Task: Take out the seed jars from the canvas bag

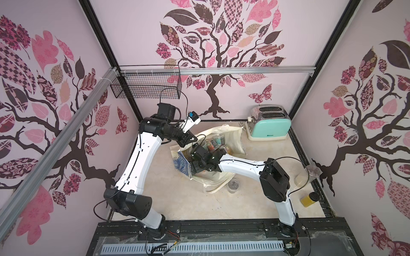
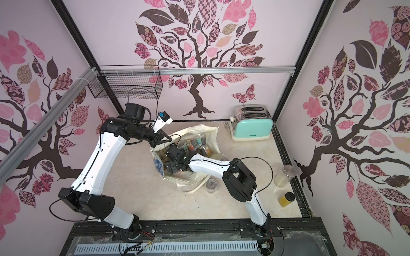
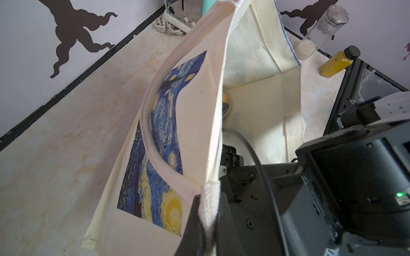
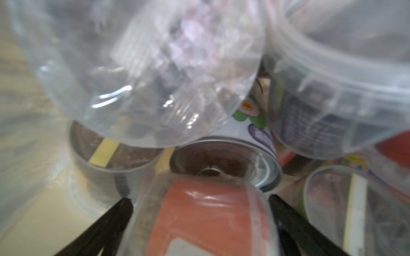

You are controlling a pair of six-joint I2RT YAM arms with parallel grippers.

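Note:
My left gripper is shut on the upper edge of the cream canvas bag (image 1: 232,140), holding it upright beside the starry-night print. My right gripper (image 1: 194,166) reaches down inside the bag. In the right wrist view its fingers sit part open on either side of a clear container with an orange label (image 4: 205,213). Around it lie several containers: a clear one on top (image 4: 136,72), a tub (image 4: 337,106), a tin (image 4: 222,157) and a round jar (image 4: 106,166).
A clear jar (image 1: 232,185) stands just in front of the bag. A tall jar (image 2: 285,175) and a yellow bottle (image 1: 308,200) stand at the right edge. A mint toaster (image 1: 269,125) is at the back right; the table's front left is clear.

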